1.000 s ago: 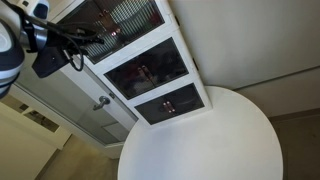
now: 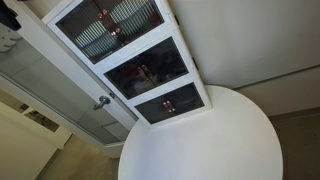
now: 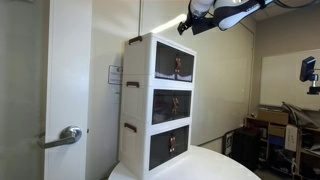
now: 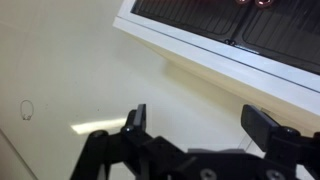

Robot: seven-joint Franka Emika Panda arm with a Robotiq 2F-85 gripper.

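Note:
A white cabinet (image 2: 151, 112) with three stacked, dark-fronted compartments stands on a round white table (image 2: 205, 140). In exterior view 2 the cabinet (image 3: 140, 88) is upright, its dark fronts facing right, with brown handles on its side. High over its top edge is my gripper (image 3: 190, 26), apart from it. The wrist view shows my gripper open, its dark fingers (image 4: 138, 119) wide apart and nothing between them. Beyond them a white cabinet edge (image 4: 230, 55) runs diagonally, with a dark door panel (image 4: 190, 12) and reddish knobs (image 4: 264, 3) at the top.
A door with a metal handle (image 3: 70, 134) is left of the cabinet. Shelves with clutter (image 3: 285, 130) stand at the far right. The bare tabletop in front of the cabinet is free.
In exterior view 1 the arm has moved up and left, away from the cabinet's upper door, until only a dark piece shows in the corner. The cabinet has not moved.

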